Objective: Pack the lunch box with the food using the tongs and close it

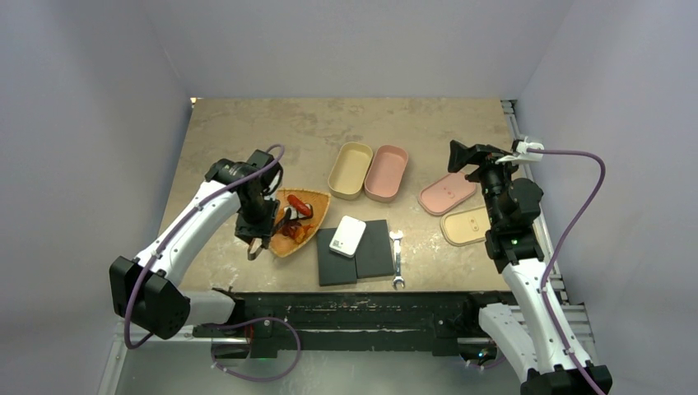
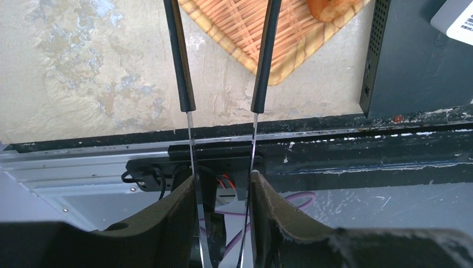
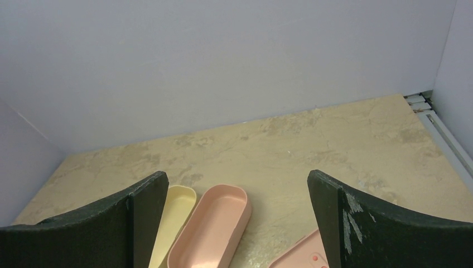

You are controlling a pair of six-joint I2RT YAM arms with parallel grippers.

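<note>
Tongs with dark arms point(image 2: 261, 61) and shiny metal strips run between the fingers of my left gripper, which press on them from both sides; their two arms stand apart. In the top view they reach over a woven basket point(image 1: 318, 233) of food, including a red sausage point(image 1: 299, 205). The far tips are outside the left wrist view, where an orange food piece point(image 2: 333, 8) shows by the basket's edge. A yellow box point(image 1: 351, 170) and a pink box point(image 1: 387, 174) stand empty side by side. My right gripper is open and empty.
A pink lid point(image 1: 447, 192) and a yellow lid point(image 1: 467, 225) lie near the right arm. Two dark boxes point(image 1: 375, 247), a white device point(image 1: 347, 237) on them and a wrench point(image 1: 397, 260) occupy the front middle. The back of the table is clear.
</note>
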